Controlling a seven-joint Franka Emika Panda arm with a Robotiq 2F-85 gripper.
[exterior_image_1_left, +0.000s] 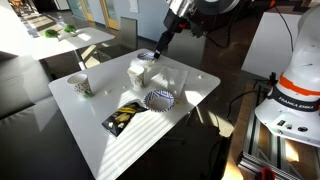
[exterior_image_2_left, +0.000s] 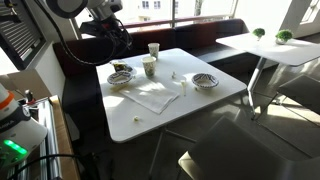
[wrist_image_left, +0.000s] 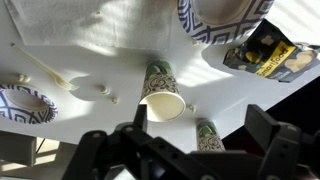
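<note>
My gripper is open above the table, its two dark fingers wide apart and no object held between them. Ahead of it in the wrist view stands a patterned paper cup; a second cup is partly visible between the fingers. A blue-and-white bowl is cut off by the top edge, and another bowl sits at the left. Beside the upper bowl lies a dark snack bag. From outside, the gripper hangs over the table's far side, clear of everything on it.
A white napkin lies flat on the white table. A thin plastic fork and several crumbs are scattered about. Chairs and a dark bench surround the table; another table with plants stands apart.
</note>
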